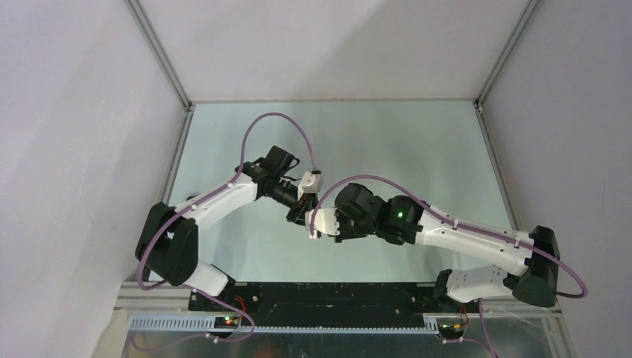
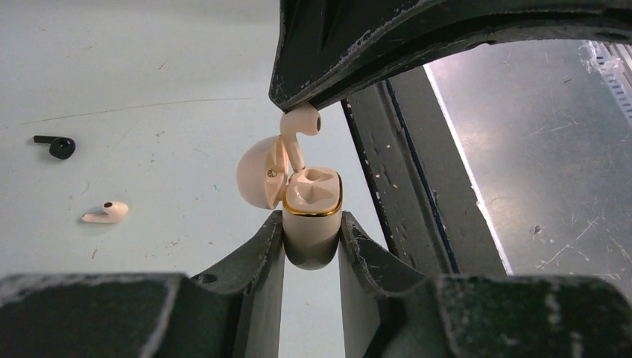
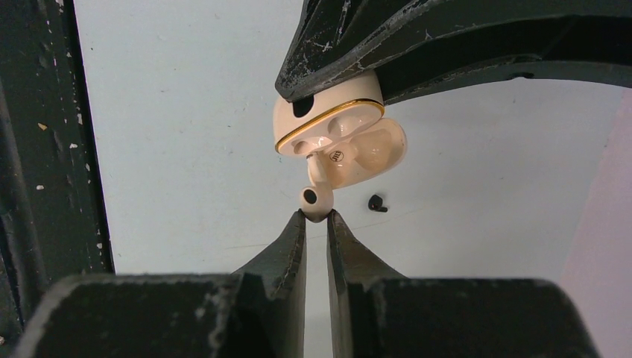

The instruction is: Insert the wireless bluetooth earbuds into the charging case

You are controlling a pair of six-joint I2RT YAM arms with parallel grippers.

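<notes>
The white charging case, its lid (image 2: 262,173) swung open and its base (image 2: 311,240) edged in gold, is clamped in the air by my left gripper. A white earbud (image 3: 317,198) stands stem-first against the case's opening on the lid side; whether the stem tip is inside a well cannot be told. The fingertips of my right gripper touch both sides of that earbud's head. In the left wrist view, a black right finger (image 2: 328,56) covers the head's top. A second white earbud (image 2: 106,212) lies on the table. From above, both grippers meet near mid-table.
A small black earbud-like piece (image 2: 56,145) lies on the table near the loose white earbud. A dark front rail (image 1: 335,302) borders the table (image 1: 402,142), whose far and right areas are clear.
</notes>
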